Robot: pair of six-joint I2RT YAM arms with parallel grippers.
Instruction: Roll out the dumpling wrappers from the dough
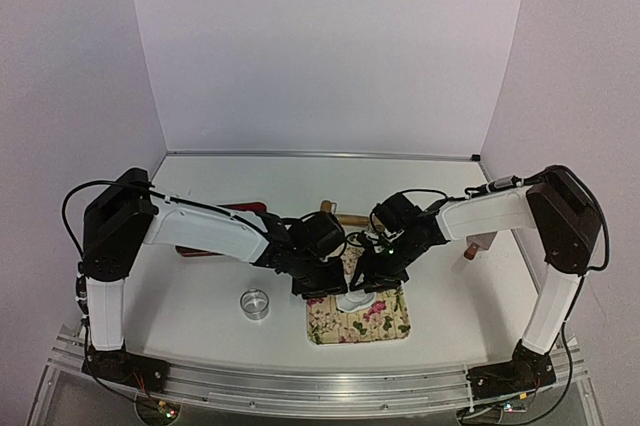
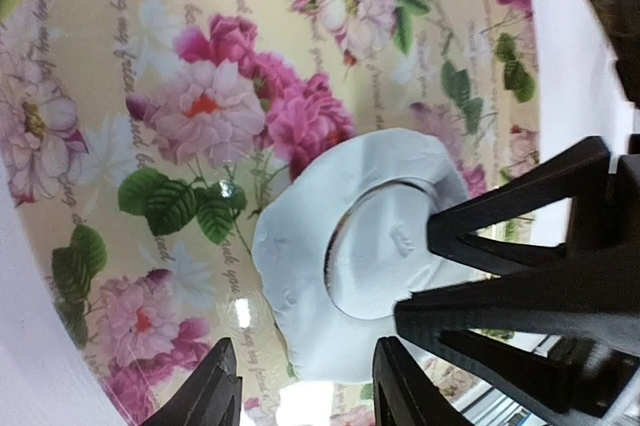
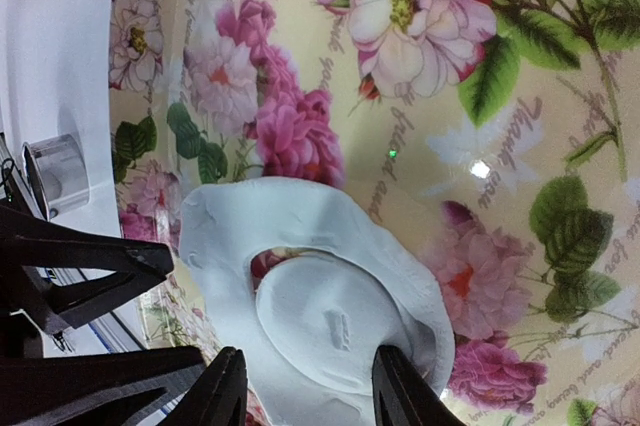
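A flattened white sheet of dough lies on the floral board [image 1: 330, 331], with a round cut disc inside its outer ring; in the right wrist view the disc [image 3: 320, 311] shows a gap along its upper edge. My left gripper is low at the near edge of the dough, its fingers apart and nothing seen between them. My right gripper is over the dough, fingers apart, its right fingertip touching or very near the disc's edge. The two grippers are close together over the board.
A glass [image 1: 255, 304] stands left of the board. A red tray [image 1: 200, 251] lies behind the left arm, wooden items [image 1: 352, 218] behind the board, and a bottle [image 1: 480, 241] at the right. The front table on either side of the board is mostly clear.
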